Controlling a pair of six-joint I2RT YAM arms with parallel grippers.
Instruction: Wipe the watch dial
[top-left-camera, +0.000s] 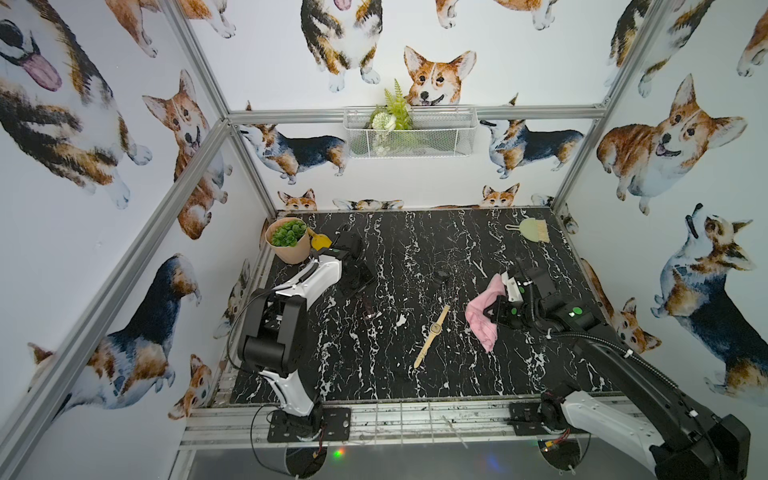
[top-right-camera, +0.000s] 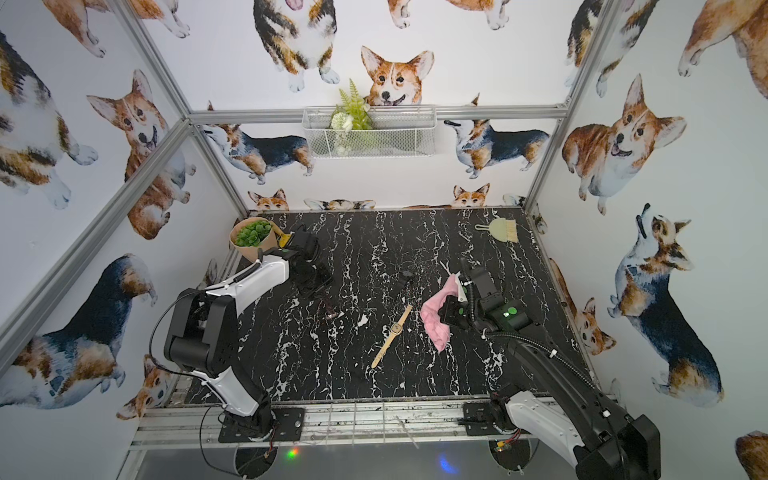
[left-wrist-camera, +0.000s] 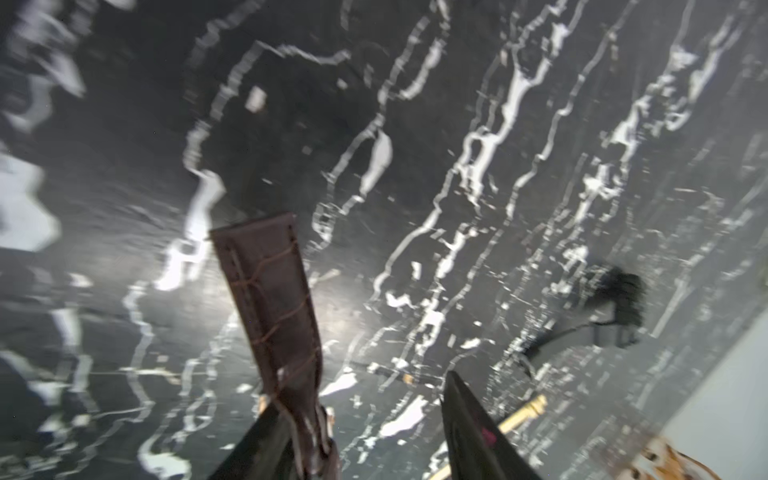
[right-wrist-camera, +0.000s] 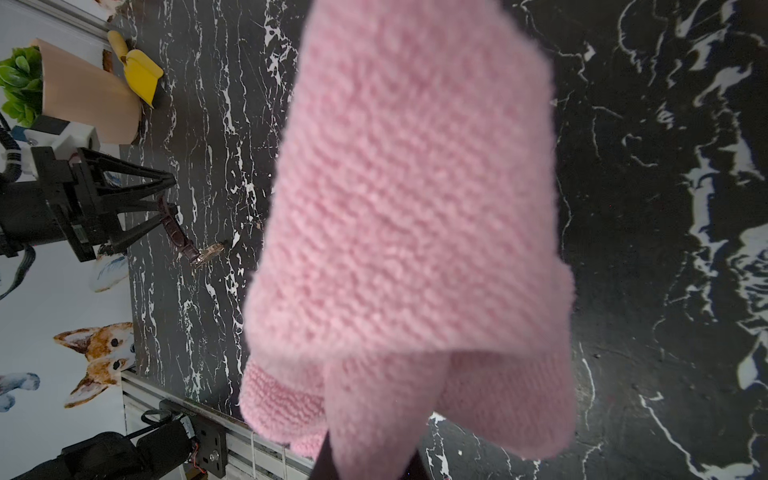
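My left gripper is at the left-middle of the table, its fingers apart, with a dark brown watch strap (left-wrist-camera: 272, 288) beside one fingertip. In the right wrist view, that strap (right-wrist-camera: 172, 220) slants down from the left gripper's tips, with a metal piece (right-wrist-camera: 206, 254) at its end; the dial is not clear. A beige watch (top-left-camera: 435, 328) lies at the front middle. A dark object (top-left-camera: 441, 277), perhaps another watch, lies behind it. My right gripper (top-left-camera: 497, 312) is shut on a pink cloth (right-wrist-camera: 408, 184), right of the beige watch.
A plant pot (top-left-camera: 289, 248) and yellow scoop (top-left-camera: 320, 241) stand at the back left. A pale green brush with beige bristles (top-left-camera: 534, 230) lies at the back right. The back middle of the table (top-left-camera: 412, 240) is clear. A wire basket (top-left-camera: 448, 142) hangs on the back wall.
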